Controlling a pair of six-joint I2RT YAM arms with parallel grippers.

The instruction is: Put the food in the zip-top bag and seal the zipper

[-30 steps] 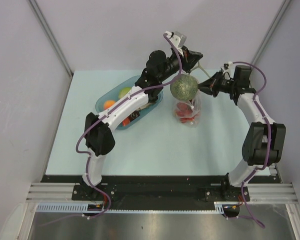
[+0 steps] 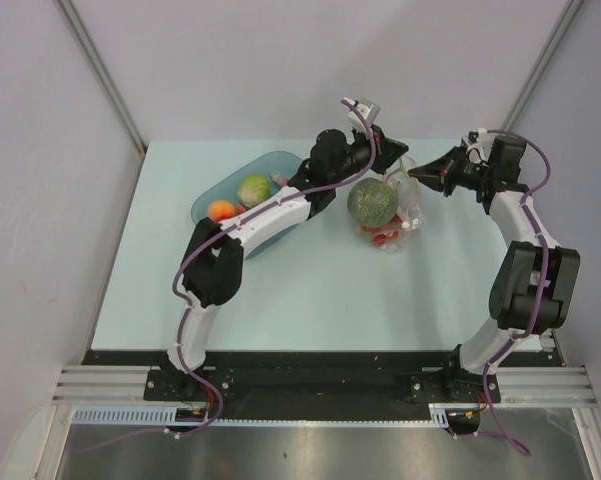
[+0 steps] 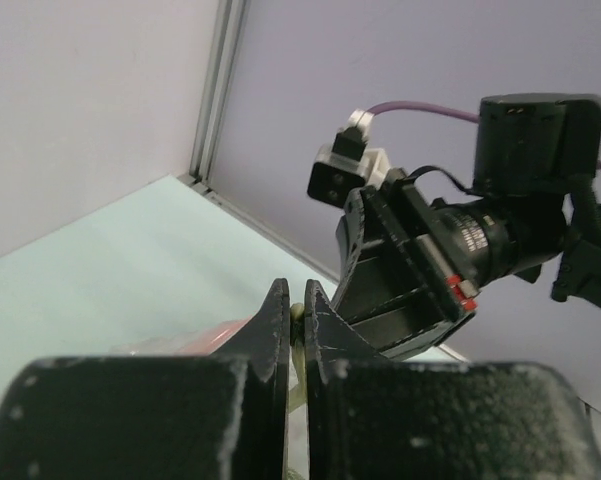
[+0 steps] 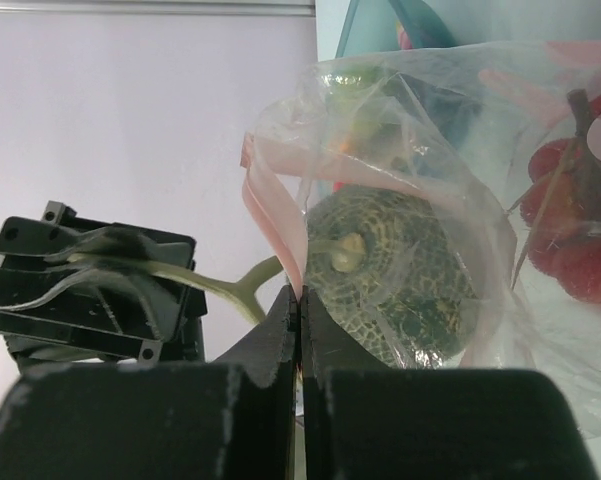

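Observation:
A melon-like green food (image 2: pixel 372 203) on a pale branched stem (image 4: pixel 210 283) hangs at the bag's mouth, my left gripper shut on the stem. The clear zip top bag (image 2: pixel 409 206) with a pink zipper edge holds red items (image 4: pixel 560 240) low inside. My right gripper is shut at the bag's upper edge, the pink strip between its fingertips. In the right wrist view the melon shows behind the clear plastic; whether it is fully inside I cannot tell.
A blue bowl (image 2: pixel 214 197) with an orange, a green round item and other pieces stands left of the bag, partly under the left arm. The front of the table is clear.
My left gripper has moved down and slightly right, and the melon has come down with it over the bag. The right gripper has shifted slightly.

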